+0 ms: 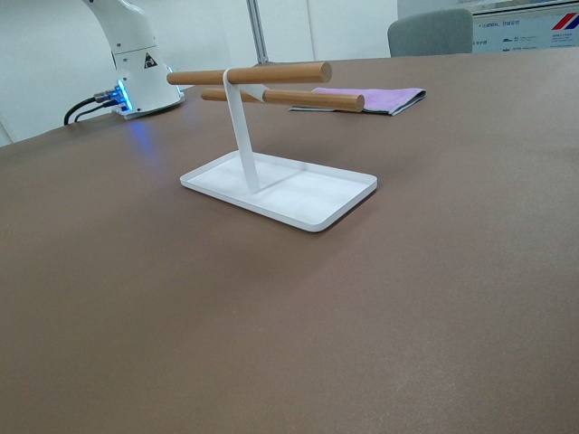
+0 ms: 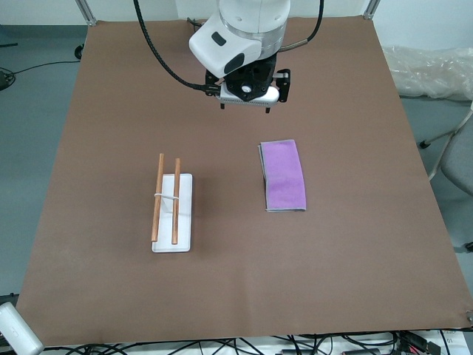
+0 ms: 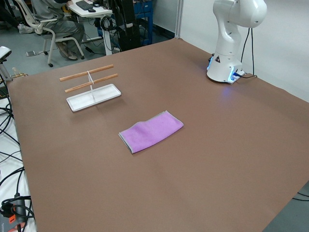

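Note:
In the left view my gripper hangs at the back centre of the brown table, below the white arm; whether its fingers are open or shut is unclear. A white tray with two wooden bars on a white post lies left of centre, well in front of the gripper. To its right, apart from it, lies a folded purple cloth with grey edging. The top view shows the bars held horizontally above the tray. The gripper is hard to make out in the right view.
The brown table is otherwise clear. Cables and equipment lie along one edge. A grey chair stands beside the table, and a white wall is behind the arm.

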